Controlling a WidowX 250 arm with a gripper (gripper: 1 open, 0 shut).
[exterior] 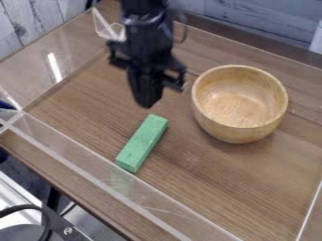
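Note:
The black gripper [149, 83] is raised over the back middle of the wooden table, blurred by motion; I cannot tell whether it is open or shut. Below it and toward the front, a green block [142, 143] lies on the table, clear of the gripper. A round tan wooden bowl [239, 113] stands to the right of both.
The wooden table [82, 113] is bare to the left of the block and at the front right. Clear plastic edging runs along the front left edge. A whitish-grey wood-grain wall stands behind.

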